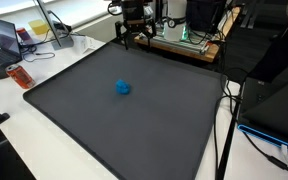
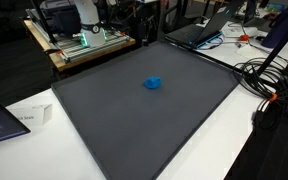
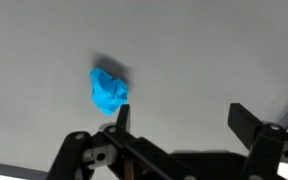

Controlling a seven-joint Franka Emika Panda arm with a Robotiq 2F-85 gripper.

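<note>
A small crumpled blue item (image 1: 122,87), perhaps cloth, lies on the dark grey board (image 1: 134,130). Exterior view 2 shows the same blue item (image 2: 153,82) near the board's middle, clear of the arm. My gripper (image 1: 138,41) is at the back edge of the board, well apart from it. From the wrist, the blue item (image 3: 108,91) appears left of centre, beyond the left finger. The gripper stands open, its two fingers wide apart and only bare board between them.
An orange-red can (image 1: 20,76) stands at the board's left, with a laptop (image 1: 8,36) behind it. Black cables (image 1: 227,100) run along the right edge. Most of the board is free.
</note>
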